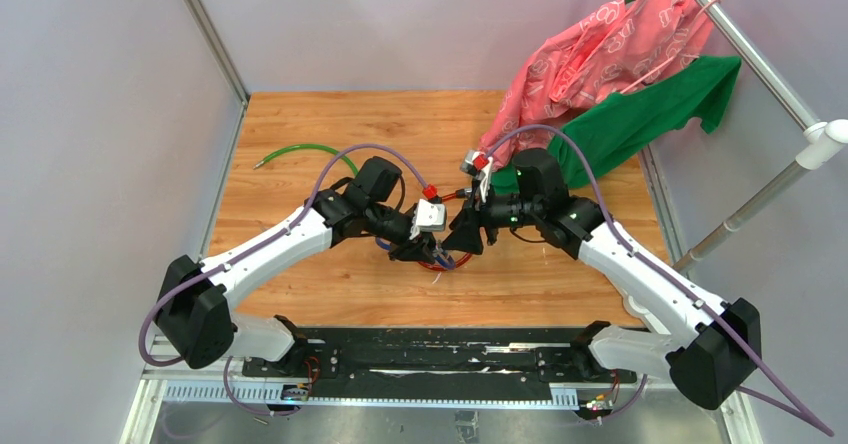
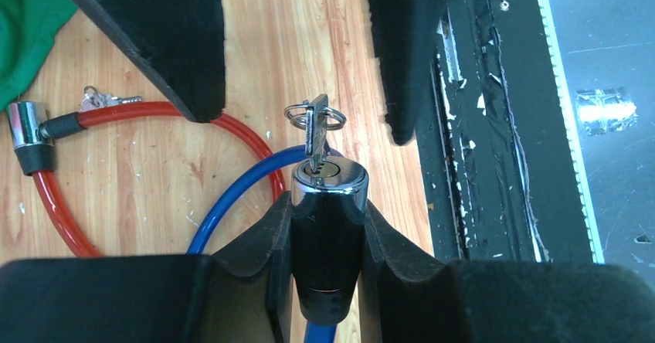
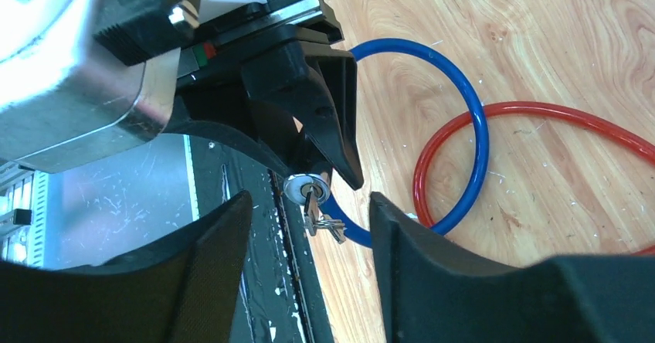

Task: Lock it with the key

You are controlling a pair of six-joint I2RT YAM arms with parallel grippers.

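My left gripper is shut on the black-and-chrome lock body [image 2: 327,235] of the blue cable lock [image 2: 221,208], holding it upright. A silver key with a ring stands in the keyhole, also seen in the right wrist view [image 3: 312,212]. My right gripper is part open around the key, its two fingertips on either side and apart from it; in the left wrist view they hang just above the key as dark shapes.
A red cable lock [image 2: 58,212] with its own keys lies on the wooden table [image 1: 300,284]. A green cable [image 1: 300,147] lies at the left. Green [image 1: 680,104] and pink [image 1: 590,64] cloths fill the back right.
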